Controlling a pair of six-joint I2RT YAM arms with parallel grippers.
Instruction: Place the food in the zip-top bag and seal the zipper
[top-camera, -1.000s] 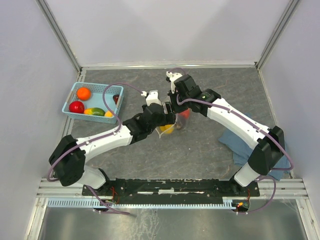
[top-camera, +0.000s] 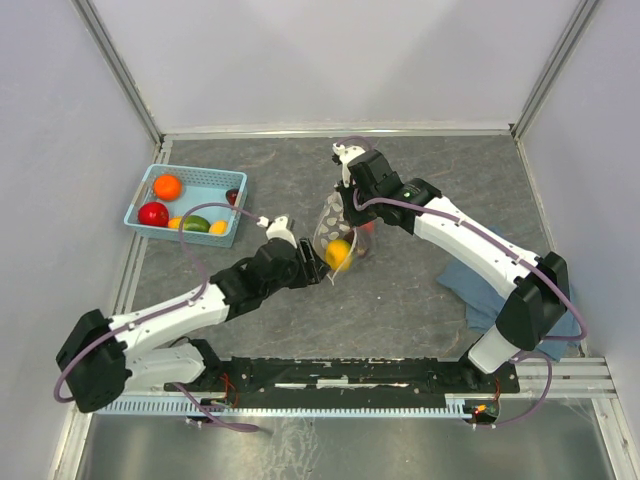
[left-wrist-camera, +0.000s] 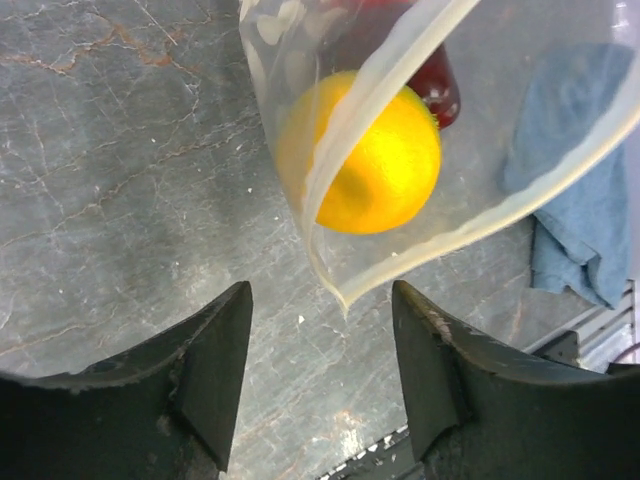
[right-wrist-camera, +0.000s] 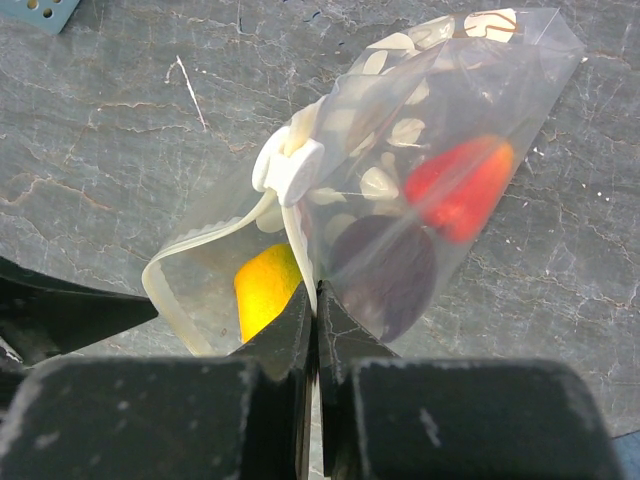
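The clear zip bag (right-wrist-camera: 470, 90) lies open at the table's middle, holding a yellow fruit (left-wrist-camera: 380, 165), a red-orange item (right-wrist-camera: 455, 185) and a dark purple round one (right-wrist-camera: 385, 275). My right gripper is shut on the bag's rim beside the white zipper slider (right-wrist-camera: 295, 170). My left gripper is open just short of the bag's near mouth corner, with nothing between its fingers.
A blue basket (top-camera: 147, 225) of fruit and vegetables stands at the back left. A blue cloth (top-camera: 480, 295) lies at the right. Grey table is clear at the front left of the bag.
My left gripper has moved down and toward the front left, away from over the bag to its near corner, uncovering the yellow fruit. The right arm has stayed still.
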